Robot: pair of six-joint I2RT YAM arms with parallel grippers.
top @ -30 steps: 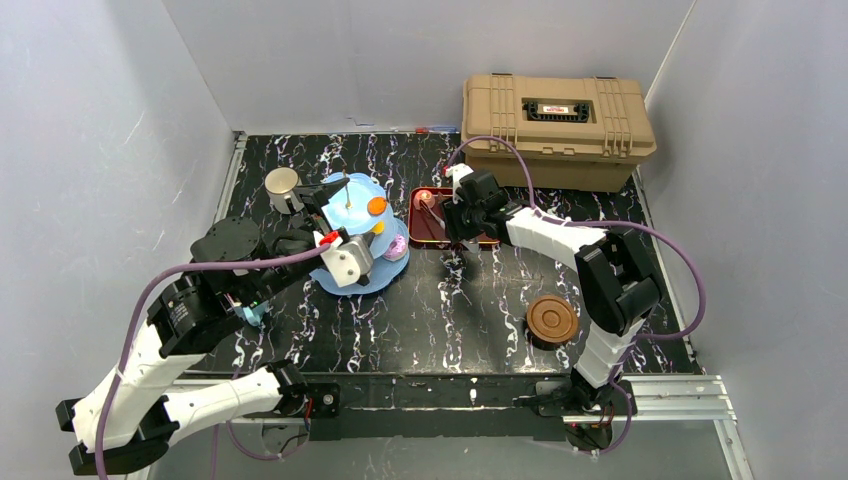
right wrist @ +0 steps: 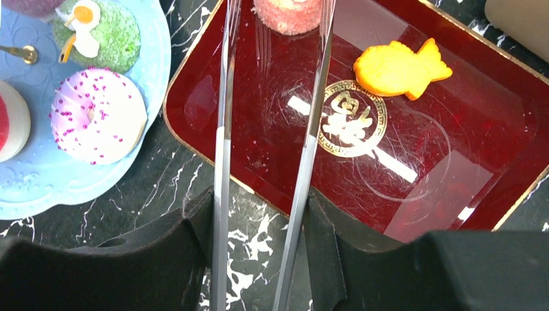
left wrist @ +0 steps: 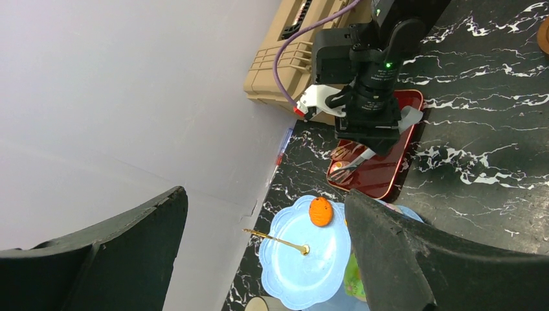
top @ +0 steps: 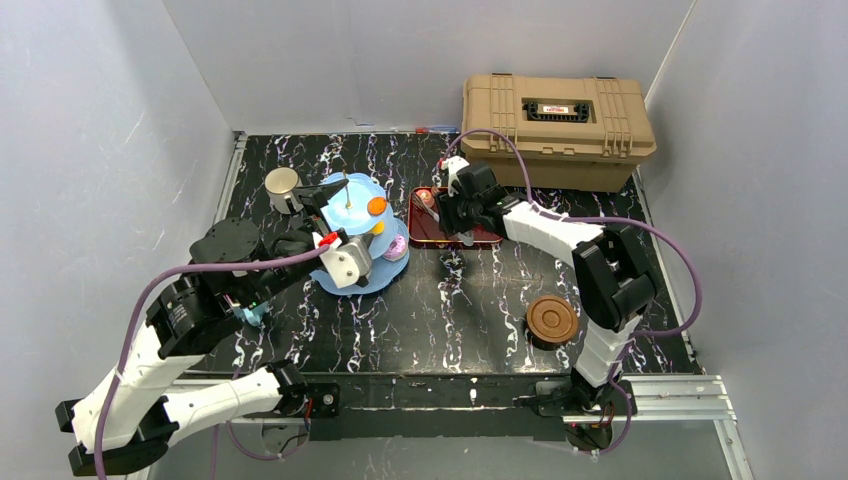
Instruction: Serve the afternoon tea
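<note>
My right gripper is shut on metal tongs [right wrist: 222, 155], whose two arms reach away over a red tray [right wrist: 259, 142]. At the top edge of the right wrist view, a pink round cake [right wrist: 288, 14] shows between the tong arms; their tips are out of frame, so contact cannot be told. A yellow fish-shaped treat [right wrist: 398, 68] lies on the same tray. Beside it stands a light-blue tiered stand [top: 350, 208] bearing sweets, among them an orange treat [left wrist: 320, 211] and a purple-iced donut [right wrist: 97, 115]. My left gripper is open, empty, at the stand.
A beige cup [top: 282, 186] stands behind the left arm. Against the back wall sits a large tan case [top: 560, 120], close behind the tray. A round brown lidded container [top: 551, 320] is at the front right. The table's front middle [top: 430, 320] is clear.
My right gripper has shifted slightly to the left over the tray, with the tongs still in it. The left arm and the stand have not moved.
</note>
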